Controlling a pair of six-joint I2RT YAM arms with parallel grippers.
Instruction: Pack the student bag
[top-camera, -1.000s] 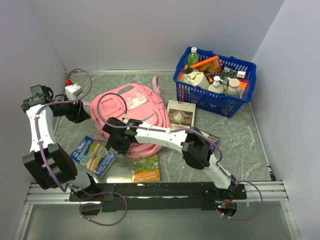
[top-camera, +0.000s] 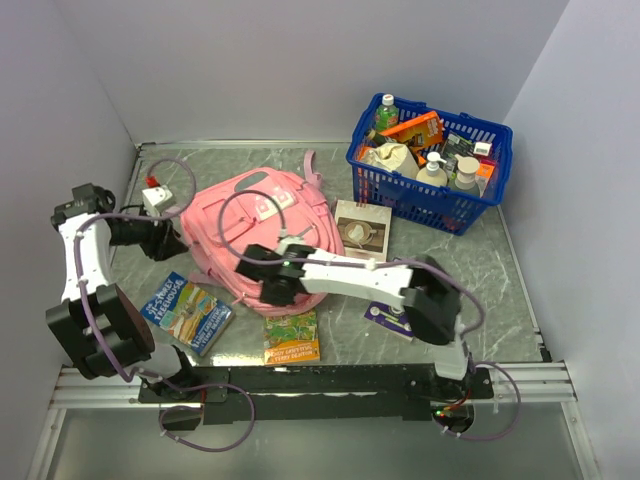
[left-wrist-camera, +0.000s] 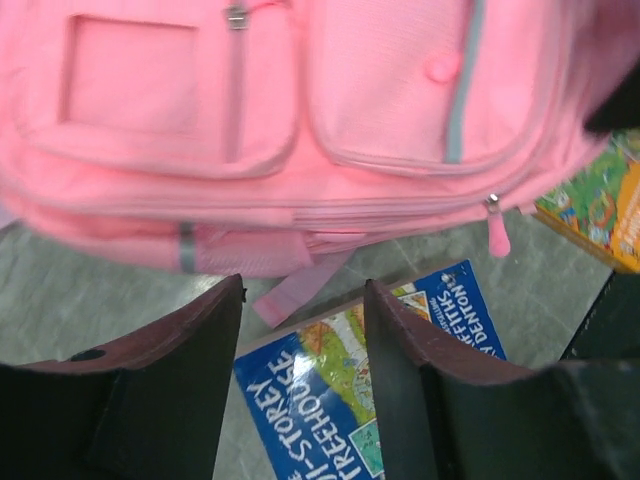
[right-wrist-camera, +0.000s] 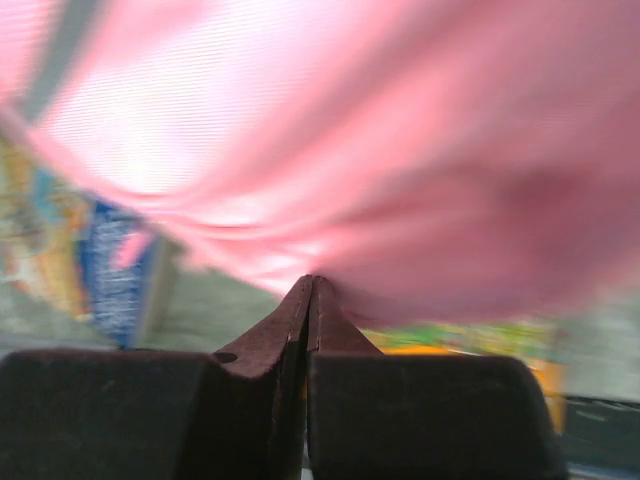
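Observation:
The pink student bag lies on the grey table, its front pocket side up. At its left edge is my left gripper; in the left wrist view its fingers stand apart, with bare gap between them and the bag's zipped edge just beyond. Over the bag's lower right edge hovers my right gripper, blurred in the top view. In the right wrist view its fingertips meet, shut, close to the pink fabric; nothing shows between them. Whether they touch the fabric I cannot tell.
A treehouse book lies left of front, an orange-green book below the bag. Right of the bag are a book with a cup cover and a purple book, partly under my right arm. A full blue basket stands back right.
My right gripper has moved right along the bag's lower edge, the arm swinging over the purple book. My left gripper has shifted slightly right and down against the bag's left edge.

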